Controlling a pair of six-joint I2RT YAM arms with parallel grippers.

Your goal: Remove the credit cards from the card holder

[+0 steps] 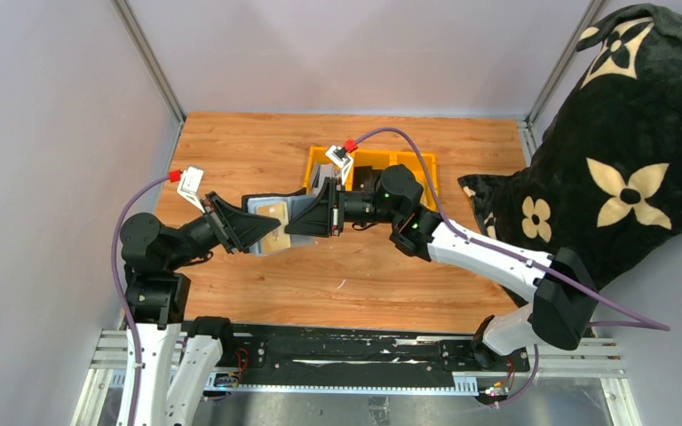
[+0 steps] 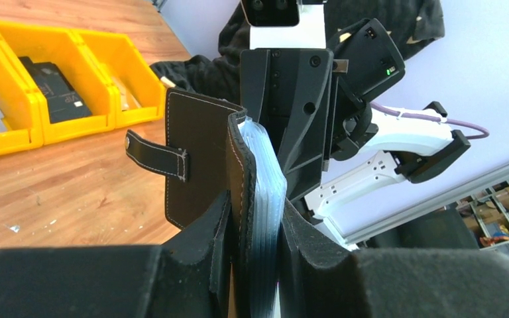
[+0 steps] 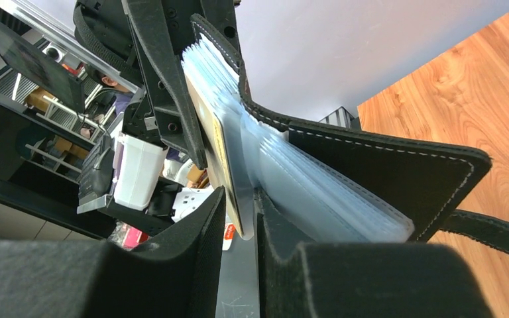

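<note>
A dark leather card holder [image 2: 202,149] with clear plastic sleeves [image 2: 265,165] is held upright in the air, its strap sticking out. My left gripper is shut on the holder's side, cover and sleeves between its fingers. A gold-coloured card [image 1: 273,213] shows at the front of the sleeves, seen nearly edge-on as a card [image 3: 213,136] in the right wrist view. From the opposite side my right gripper stands part open, its fingertips around the card's near lower edge. The plastic sleeves lie beside its right-hand finger; a firm hold does not show.
Behind the grippers on the wooden table [image 1: 240,142] sits a yellow divided bin [image 1: 368,158] with dark and pale items in it. A black patterned cushion [image 1: 586,169] leans at the right. The table's front part is clear.
</note>
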